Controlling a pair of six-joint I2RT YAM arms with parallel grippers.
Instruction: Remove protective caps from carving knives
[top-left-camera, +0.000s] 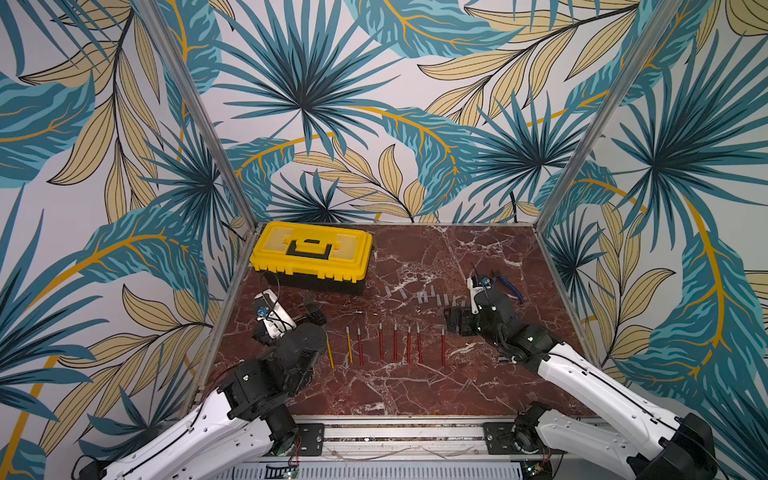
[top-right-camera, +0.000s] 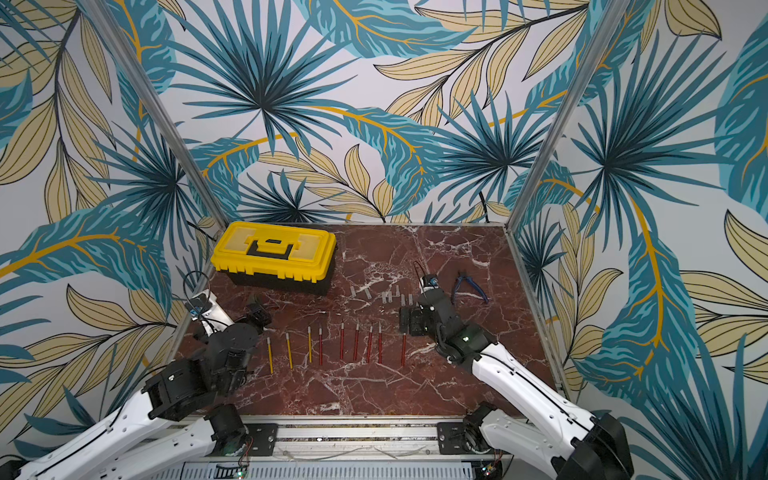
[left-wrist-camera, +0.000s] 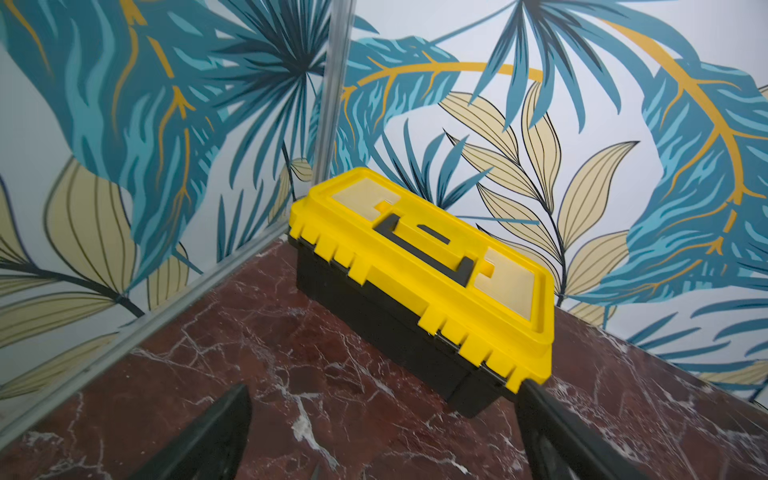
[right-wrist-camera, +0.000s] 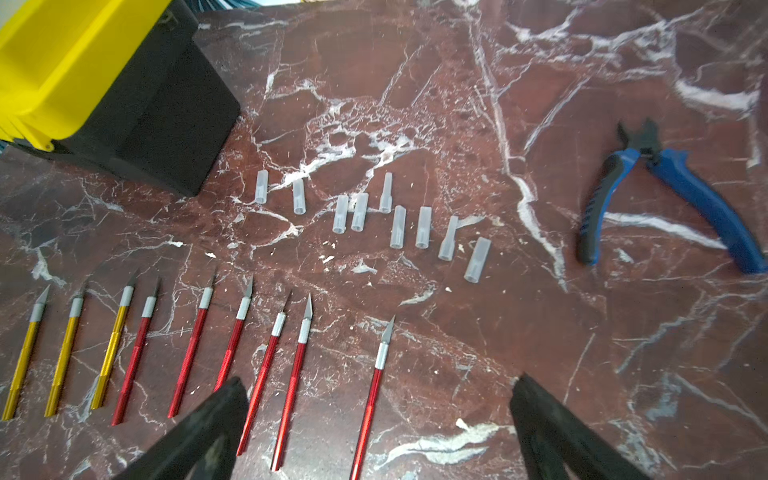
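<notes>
Several carving knives with bare blades lie in a row on the marble table, some red (right-wrist-camera: 293, 384) and some yellow (right-wrist-camera: 66, 356). Behind the row, several loose translucent caps (right-wrist-camera: 398, 227) are scattered, separate from the knives. My right gripper hangs above the right end of the row, open, with the rightmost red knife (right-wrist-camera: 371, 400) on the table below the gap between its fingers. My left gripper is open too and empty, at the left side of the table, facing the toolbox.
A yellow-lidded black toolbox (left-wrist-camera: 424, 264) stands closed at the back left. Blue-handled pliers (right-wrist-camera: 672, 192) lie at the right, close to my right arm. Bare table lies between the caps and the back wall.
</notes>
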